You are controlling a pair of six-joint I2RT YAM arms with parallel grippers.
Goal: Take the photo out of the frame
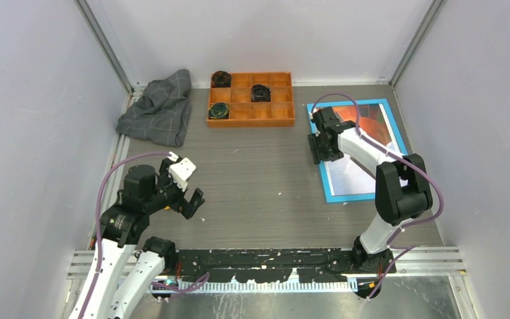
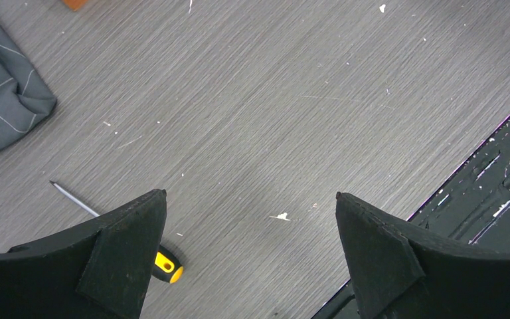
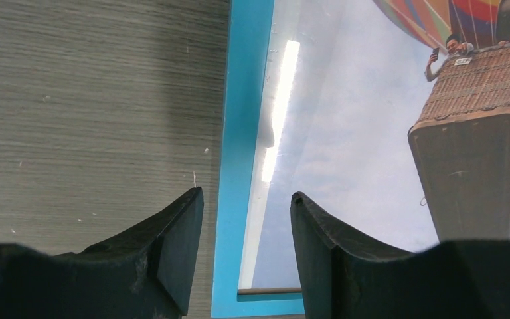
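A blue picture frame (image 1: 352, 197) lies flat at the right of the table, with a hot-air-balloon photo (image 3: 358, 119) inside it. Over the frame's left side rail (image 3: 239, 126) hovers my right gripper. Its fingers stand apart, one on the outer side of the rail and one over the photo, and nothing is gripped. Whether the fingertips touch anything cannot be told. In the top view the right arm covers part of the photo. My left gripper (image 1: 194, 203) stands open above the table at the left, nothing between its fingers.
Beneath the left gripper lies a screwdriver with a yellow and black handle (image 2: 166, 264). An orange compartment tray (image 1: 296, 122) holding several dark coils stands at the back, and a grey cloth (image 1: 156, 109) lies back left. The table's middle is clear.
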